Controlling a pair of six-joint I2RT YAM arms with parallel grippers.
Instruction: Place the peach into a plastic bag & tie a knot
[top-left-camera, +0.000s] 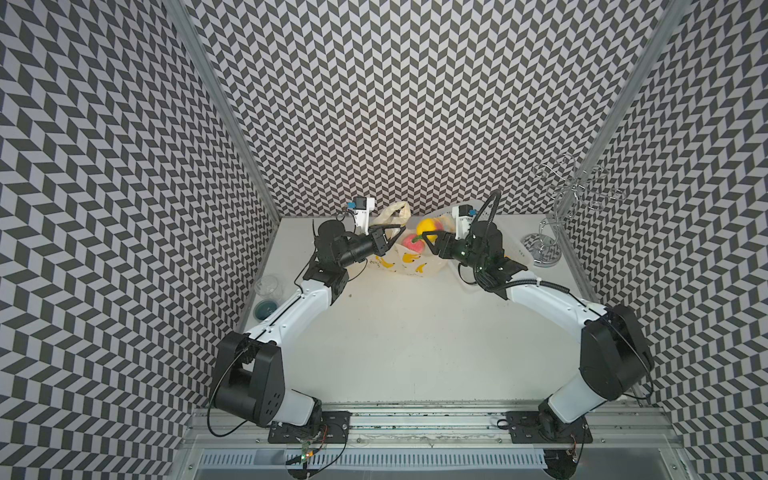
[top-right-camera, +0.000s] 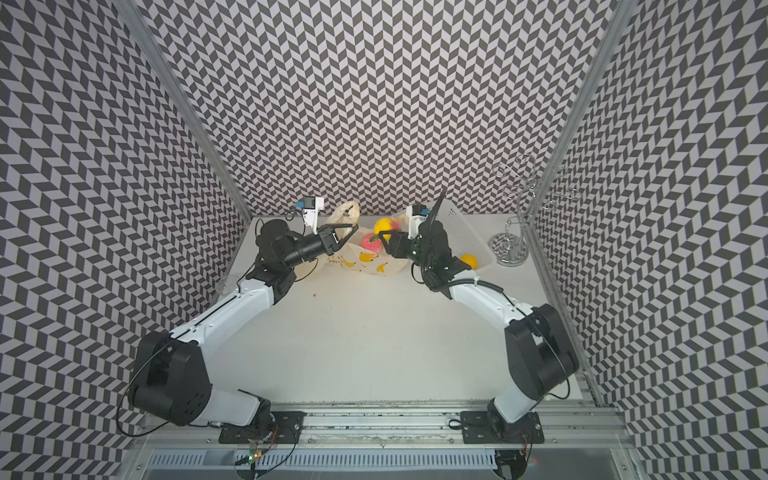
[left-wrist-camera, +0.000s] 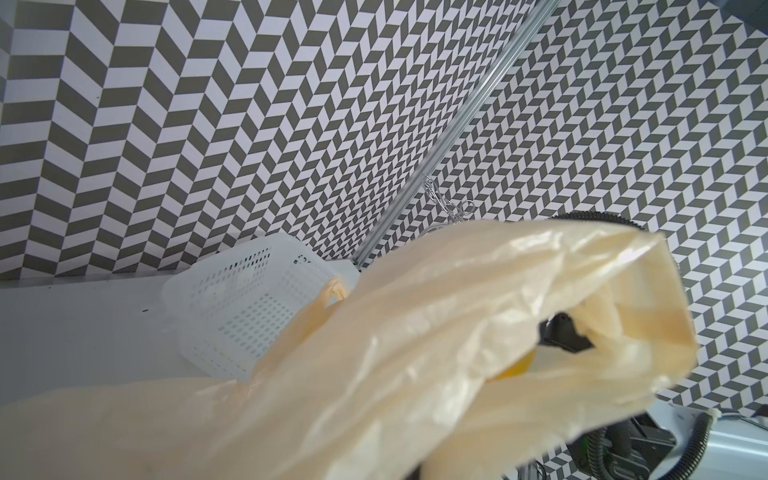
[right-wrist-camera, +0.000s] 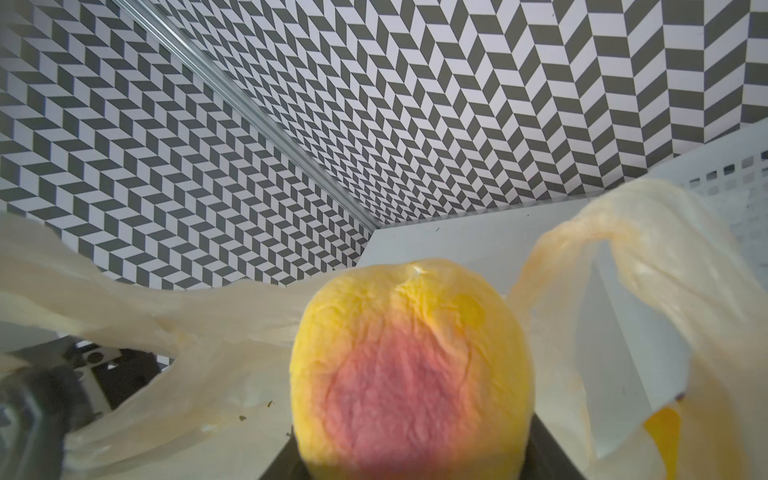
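Observation:
A cream plastic bag (top-left-camera: 404, 264) printed with bananas stands upright at the table's back centre. My left gripper (top-left-camera: 396, 232) is shut at its upper left edge; crumpled plastic (left-wrist-camera: 440, 320) fills the left wrist view and hides the fingertips. My right gripper (top-left-camera: 432, 238) has a yellow-pink peach (right-wrist-camera: 412, 368) between its fingers at the bag's mouth; whether they grip it firmly cannot be seen. A pink fruit with a green leaf (top-right-camera: 369, 244) shows lower in the bag.
A white perforated basket (left-wrist-camera: 232, 304) stands behind my right arm, with a yellow fruit (top-right-camera: 468, 261). A metal rack (top-left-camera: 541, 248) is at the back right, clear containers (top-left-camera: 265, 308) at the left. The front of the table (top-left-camera: 424, 336) is clear.

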